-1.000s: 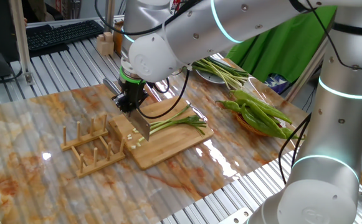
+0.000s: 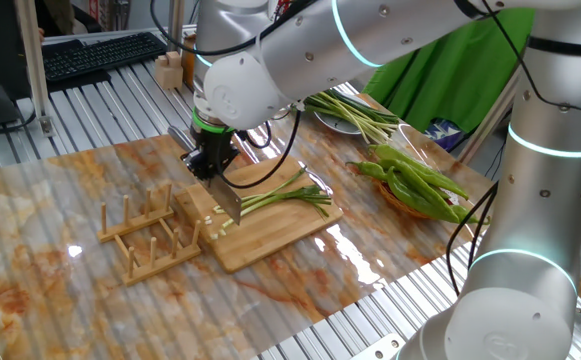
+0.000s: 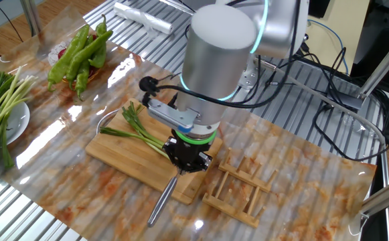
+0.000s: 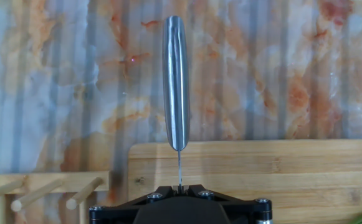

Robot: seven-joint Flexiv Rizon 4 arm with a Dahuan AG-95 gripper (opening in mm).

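Note:
My gripper is shut on a cleaver-like knife, pinching the thin metal by its steel handle. In exterior view 1 the broad blade hangs upright, its lower edge at or just over the stem ends of a bunch of green stalks. Whether the edge touches the board cannot be told. Several short pale cut pieces lie on the wooden cutting board left of the blade. From exterior view 2, the handle sticks out past the board's edge, and the arm hides the blade.
Close by the board's left edge stands a wooden peg rack. Green peppers fill a basket to the right, and a plate of more green stalks sits behind. Bare marbled tabletop lies left of the rack.
Over the last second the knife has shifted slightly to the right. It stays in my grip, and the bunch lies about where it was.

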